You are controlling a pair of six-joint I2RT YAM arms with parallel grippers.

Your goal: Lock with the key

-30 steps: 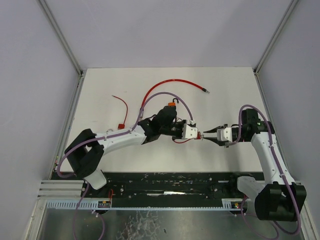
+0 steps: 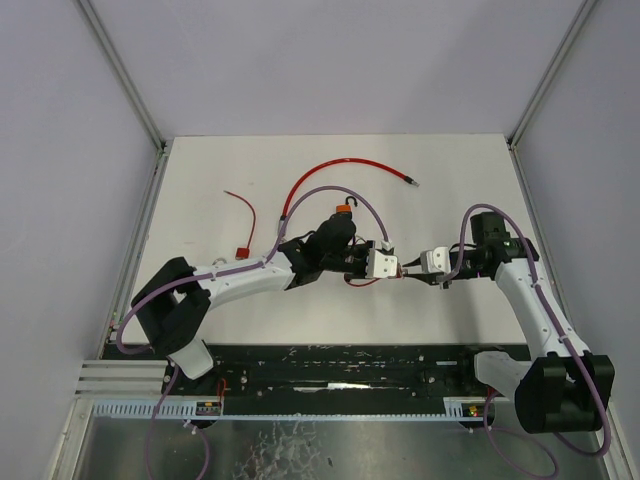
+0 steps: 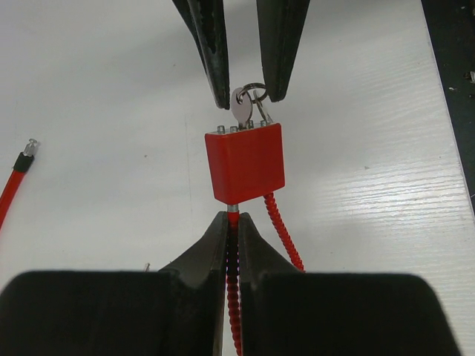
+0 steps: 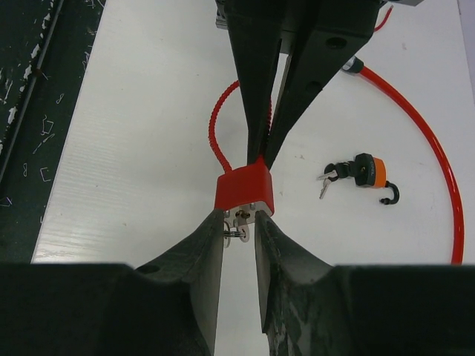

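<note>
A red cable-seal lock is held up by my left gripper, which is shut on its red cable just below the body; in the right wrist view the lock (image 4: 241,185) hangs beneath those fingertips. A key (image 3: 241,107) on a ring stands in the lock's top face. My right gripper has its fingertips apart on either side of the key and ring, part open; in the right wrist view its fingers frame the key (image 4: 244,232).
An orange-black padlock with keys (image 4: 369,170) lies on the white table (image 2: 200,170), near a long red cable (image 2: 360,161). A smaller red lock with cable (image 2: 243,252) lies at the left. The table's front edge borders a dark strip.
My right arm has turned and shifted slightly at the wrist around the lock's key end. The left arm and the lock look almost unchanged.
</note>
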